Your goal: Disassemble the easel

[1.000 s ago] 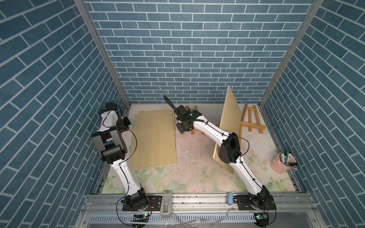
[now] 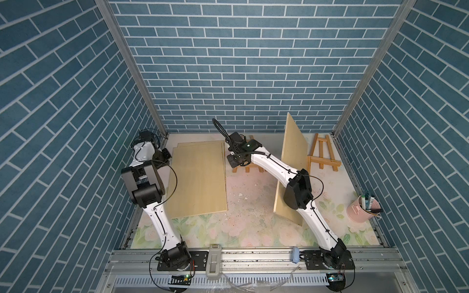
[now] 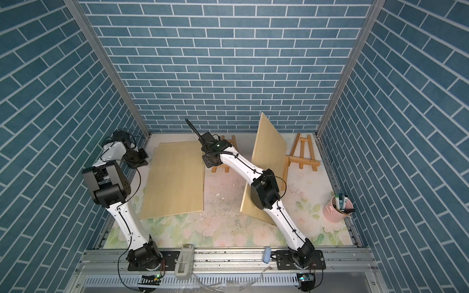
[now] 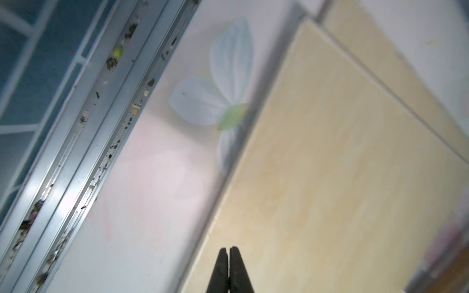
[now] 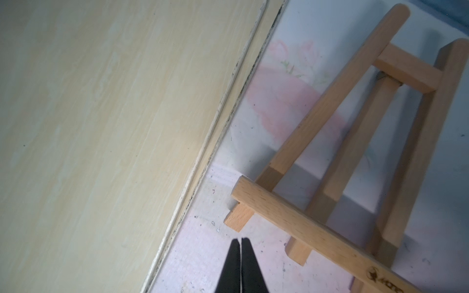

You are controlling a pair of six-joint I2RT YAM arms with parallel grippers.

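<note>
A small wooden easel (image 5: 337, 141) lies on the table, its crossbar joined to slanted side legs, with a middle leg between them. In the top left view the right arm partly covers this easel (image 2: 247, 168). My right gripper is shut, and nothing shows between its fingers; it points down, above the table. A second easel (image 2: 322, 153) lies flat at the back right, apart from both arms. My left gripper is shut too, over the left edge of a flat pale board (image 4: 342, 161); nothing shows between its fingers.
The flat board (image 2: 197, 180) has another board's edge (image 2: 200, 143) showing beneath. A large board (image 2: 295, 146) stands steeply tilted, close to the right forearm. A pink cup (image 2: 359, 212) with tools sits front right. The front middle of the table is free.
The standing board has tipped slightly left since a second ago. My right gripper has shifted slightly to the right and back. The left arm has moved only a little.
</note>
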